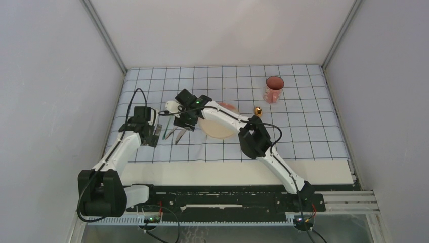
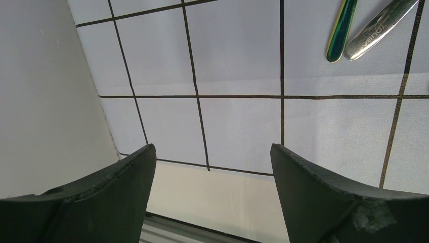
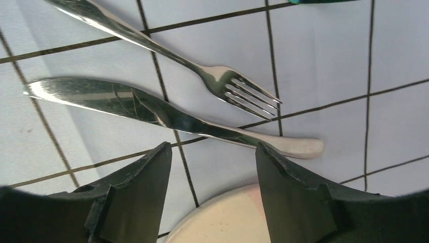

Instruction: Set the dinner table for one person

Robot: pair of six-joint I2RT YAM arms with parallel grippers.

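A knife (image 3: 101,96) and a fork (image 3: 220,81) lie side by side on the tiled cloth in the right wrist view. Above the knife's handle end hangs my right gripper, open and empty. Just below it shows the rim of the pale plate (image 3: 222,223), which the right arm partly covers in the top view. At the left of the cloth, my left gripper is open over bare tiles. A green handle (image 2: 342,30) and a silver handle (image 2: 382,30) appear to its upper right, clear of its fingers.
A pink mug (image 1: 273,90) stands at the back right, with a small gold object (image 1: 258,111) in front of it, near the right arm. The right side of the cloth is free. A wall (image 2: 40,101) rises close on the left.
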